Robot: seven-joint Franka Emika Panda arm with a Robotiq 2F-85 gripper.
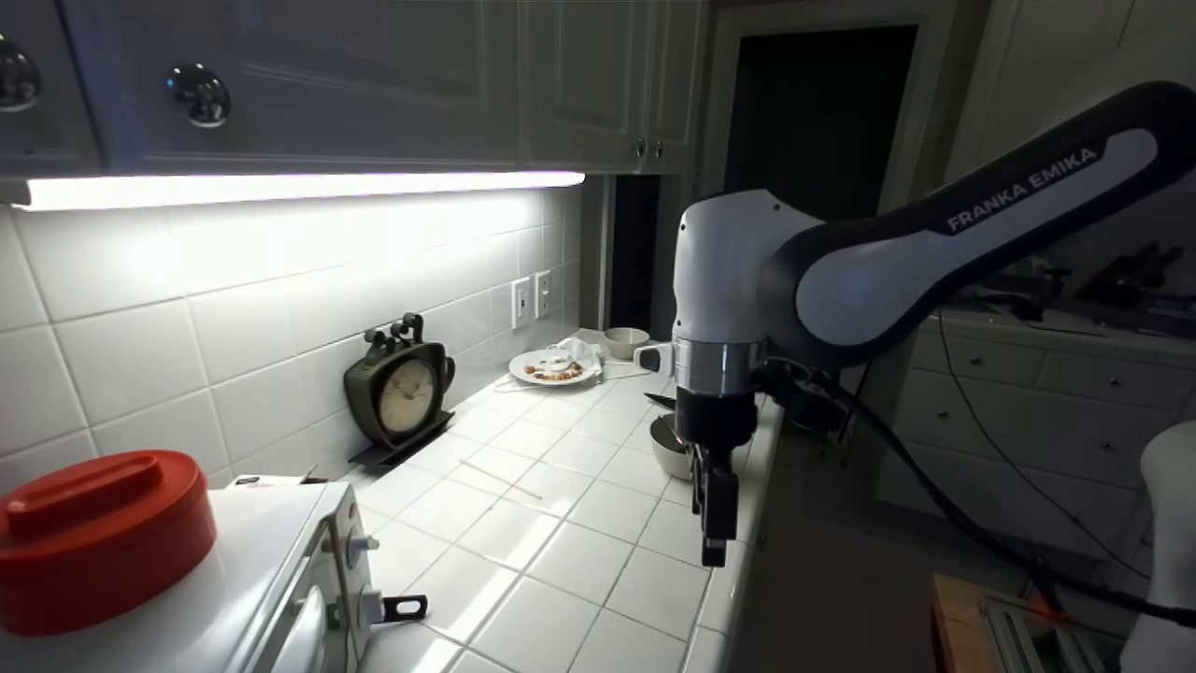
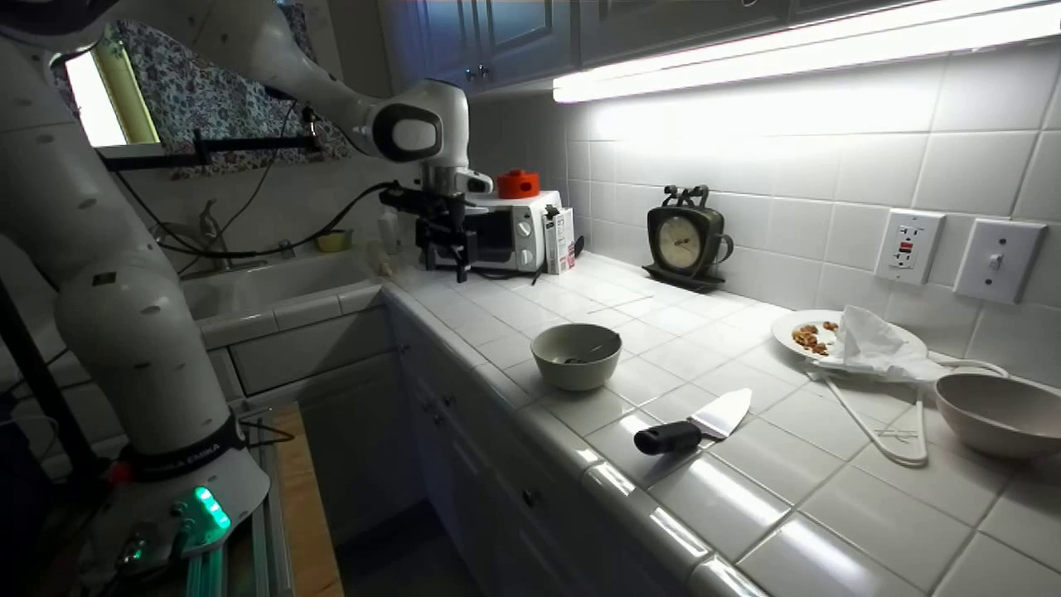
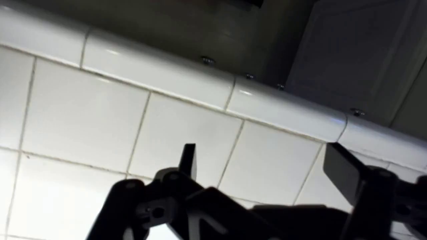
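My gripper stands open above the white tiled counter near its front edge, with bare tile showing between its fingers. In exterior view 2 the gripper (image 2: 462, 270) hangs in front of the toaster oven, apart from everything on the counter. A pale bowl (image 2: 576, 358) with something dark inside sits near the front edge; in exterior view 1 the arm covers part of this bowl (image 1: 670, 449). Closer to that second camera lies a cake server (image 2: 696, 426) with a black handle. A white plate (image 2: 811, 333) carries food bits and a crumpled napkin (image 2: 875, 343).
A second bowl (image 2: 1000, 413) and a white strap-like item (image 2: 895, 448) lie near the plate. An old clock (image 1: 404, 387) stands by the wall. The toaster oven (image 1: 286, 561) bears a red lidded container (image 1: 106, 544). Mid-counter is mostly clear, apart from a thin stick (image 1: 501, 479).
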